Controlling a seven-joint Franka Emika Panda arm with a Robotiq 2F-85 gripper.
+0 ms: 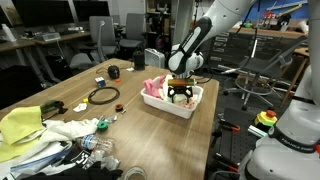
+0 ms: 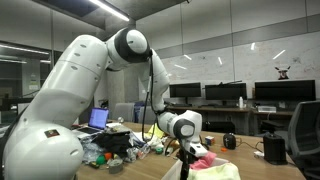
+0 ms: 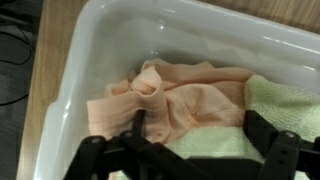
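Note:
A white plastic bin (image 1: 169, 106) stands at the far right of the table with cloths inside. In the wrist view, a peach cloth (image 3: 185, 103) lies crumpled between the two fingers of my gripper. The fingers are wide apart and hold nothing. A pale green cloth (image 3: 283, 102) spreads beside and below it, partly hidden behind the fingers. My gripper (image 1: 181, 88) reaches down into the bin, close over the cloths. A pink cloth (image 1: 157, 84) is bunched at the bin's left end. From the second exterior view, the gripper's fingers are partly hidden by the near cloth.
Yellow, white and dark cloths, including a white one (image 1: 65, 132), are heaped at the table's left. A clear bottle (image 1: 97, 144), a black coil (image 1: 102, 96) and small items lie nearby. Bare wood (image 1: 150, 135) fills the middle. The bin's wall (image 3: 72, 82) rises close left of the gripper.

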